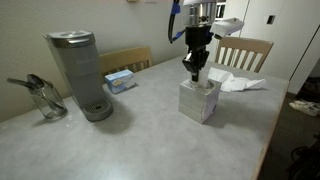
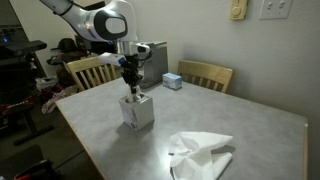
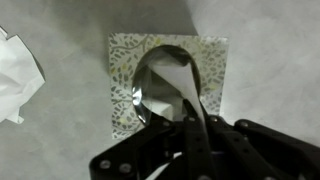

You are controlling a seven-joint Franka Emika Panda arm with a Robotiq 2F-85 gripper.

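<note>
A patterned tissue box stands upright on the table, directly below my gripper. From above, in the wrist view, the box has an oval opening with white tissue in it. A narrow twist of that tissue rises to the fingers, which look closed around it. My gripper is low over the box in the second exterior view, pointing down. Its fingertips are small and dark there, and the tissue's lower part is still inside the opening.
A crumpled white sheet lies on the table to one side of the box. Farther off are a grey coffee machine, a small blue-and-white box and a glass holding utensils. The tabletop in front is bare.
</note>
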